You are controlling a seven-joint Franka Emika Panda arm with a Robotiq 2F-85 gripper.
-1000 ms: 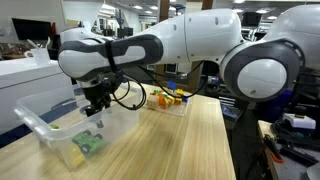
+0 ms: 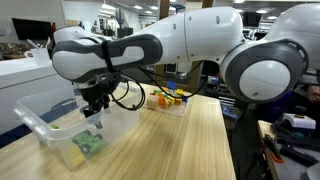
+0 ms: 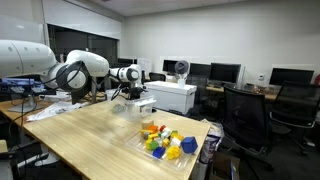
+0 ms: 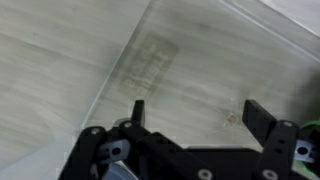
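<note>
In the wrist view my gripper stands open, its two dark fingers wide apart with nothing between them. Below it is the pale, see-through floor of a clear plastic bin. A green thing shows at the right edge, partly cut off. From outside, the gripper points down into the clear bin; its fingertips are hard to make out there. Something green lies at the near end of the bin. The second exterior view shows the arm reaching over the bin at the table's far end.
A clear tray of colourful blocks stands farther along the wooden table; the same blocks are near the table's other end. Between tray and bin the tabletop is mostly bare. A white cabinet stands behind the bin.
</note>
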